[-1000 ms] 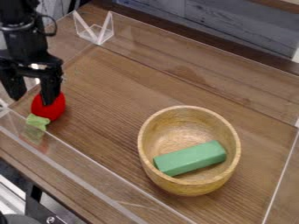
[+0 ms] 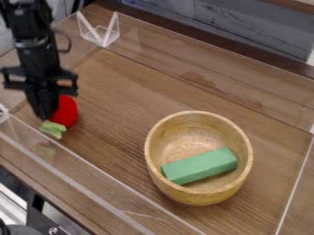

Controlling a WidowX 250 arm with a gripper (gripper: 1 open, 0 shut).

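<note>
My black gripper (image 2: 44, 96) hangs at the left, blurred, just above a red round object (image 2: 66, 111) with a green part (image 2: 54, 129), partly hidden behind it on the wooden table. It is shut, with nothing clearly seen between its fingers. To the right, a round yellowish bowl (image 2: 174, 144) holds a green block (image 2: 199, 166).
The wooden table (image 2: 196, 73) is mostly clear in the middle and at the back. A clear plastic piece (image 2: 101, 29) stands at the back left, near the arm.
The gripper has moved a little right from its position about a second ago. The red object has shifted slightly to the right.
</note>
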